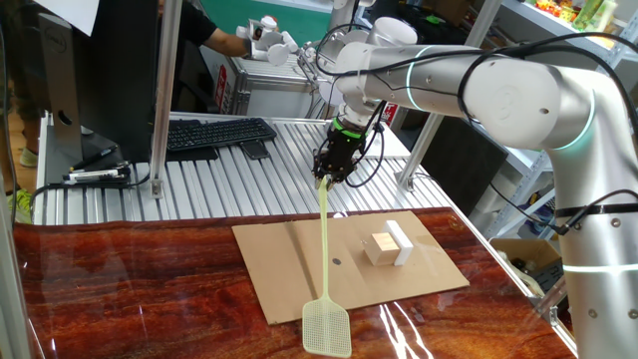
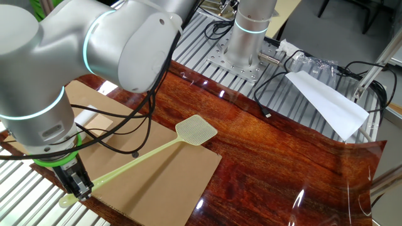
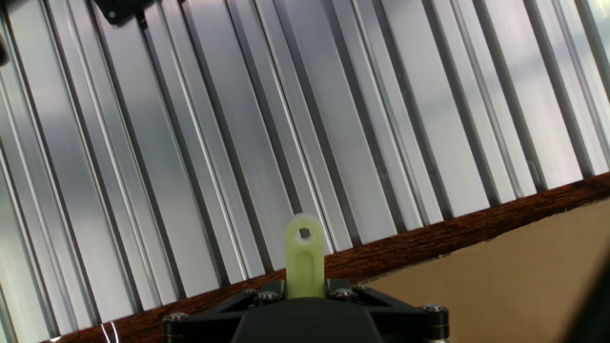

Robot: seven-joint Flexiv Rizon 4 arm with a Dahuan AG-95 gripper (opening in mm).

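Note:
A pale yellow-green fly swatter (image 1: 326,327) is held by its handle end in my gripper (image 1: 324,179). In the wrist view the handle tip (image 3: 305,250), with its small hole, sticks out between the closed fingers. The mesh head of the swatter (image 2: 196,130) points away from my gripper (image 2: 80,191) across the cardboard in exterior view 2. From these views I cannot tell how far the head is above the table. Behind the handle, a dark spot (image 1: 337,261) marks the cardboard.
On the cardboard sheet (image 1: 274,244) stand a wooden block (image 1: 380,249) and a white block (image 1: 398,242) side by side. A keyboard (image 1: 221,133) and a phone (image 1: 255,150) lie on the ribbed metal surface. Much of the glossy wooden table (image 1: 130,289) is bare.

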